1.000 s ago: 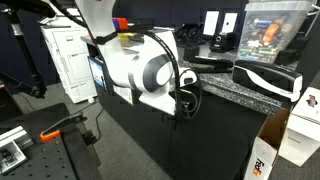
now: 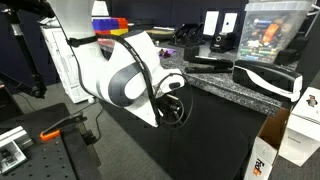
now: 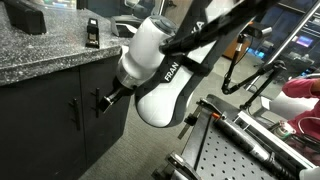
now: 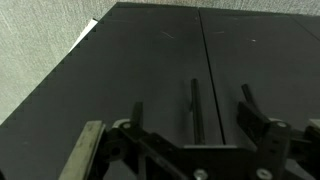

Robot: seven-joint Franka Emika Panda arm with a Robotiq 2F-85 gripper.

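Two dark cabinet doors (image 3: pixel 45 130) carry slim black vertical handles. In the wrist view one handle (image 4: pixel 197 110) shows between the open fingers of my gripper. The other handle (image 4: pixel 248 96) is close to the right finger (image 4: pixel 250 121), beside the seam between the doors. Nothing is visibly held, and I cannot tell how far the fingertips are from the handle. In exterior view 2 the gripper (image 3: pixel 107 100) hangs in front of the doors, below the counter edge. The arm partly hides the gripper in exterior view 1.
A speckled countertop (image 3: pixel 40 62) runs above the doors. On it stand a clear tub (image 2: pixel 270 35) and a black-and-white case (image 2: pixel 267 79). Cardboard boxes (image 2: pixel 262 158) stand at the cabinet's end. A dark table (image 3: pixel 228 155) is close to the arm's base.
Seen in exterior view 1, the arm and gripper have moved left and somewhat down along the cabinet front. The objects on the counter have not moved.
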